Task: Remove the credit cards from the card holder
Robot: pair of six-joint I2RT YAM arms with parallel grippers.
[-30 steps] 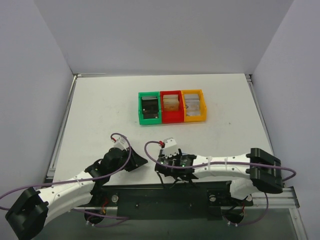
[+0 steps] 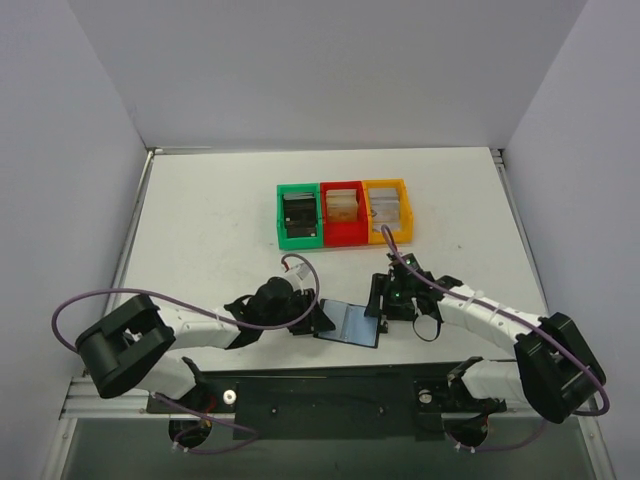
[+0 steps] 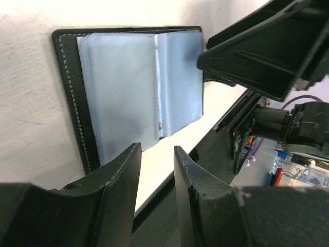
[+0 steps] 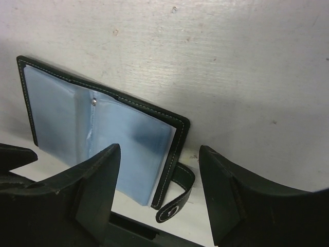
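Note:
The card holder (image 2: 349, 323) lies open on the white table, with pale blue sleeves (image 3: 121, 87) inside a black stitched cover and a snap strap (image 4: 175, 200) at its right edge. My left gripper (image 2: 316, 322) is at its left end; in the left wrist view its two fingertips (image 3: 132, 149) are close together at the lower edge of the sleeves, and whether anything is between them is hard to tell. My right gripper (image 2: 378, 300) stands open over the holder's right end, with its fingertips (image 4: 110, 154) spread apart.
Three bins, green (image 2: 282, 215), red (image 2: 345, 233) and yellow (image 2: 390, 236), stand at the back centre holding stacked items. The table is clear to the left and right of them. A dark recess runs along the front edge.
My left arm has moved right to the card holder's left end. My right arm has drawn back to the right from over the holder, uncovering it.

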